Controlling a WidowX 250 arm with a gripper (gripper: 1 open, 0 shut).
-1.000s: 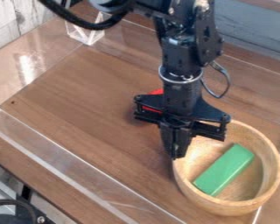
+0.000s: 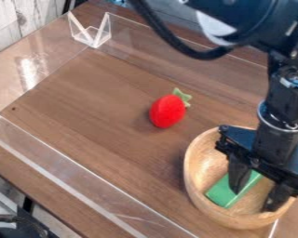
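Note:
My black gripper (image 2: 257, 181) is over the wooden bowl (image 2: 201, 177) at the lower right, its open fingers reaching down around the green block (image 2: 223, 190) lying in the bowl. The gripper and arm hide the right part of the bowl and part of the block. A red strawberry-like toy (image 2: 167, 112) with green leaves lies on the table up and to the left of the bowl.
The wooden table (image 2: 77, 121) is clear on its left. A clear plastic holder (image 2: 92, 33) stands at the top left. Clear strips run along the table's edges, and a black cable arches over the top.
My gripper has moved right from between the strawberry and the bowl to over the green block, uncovering the strawberry.

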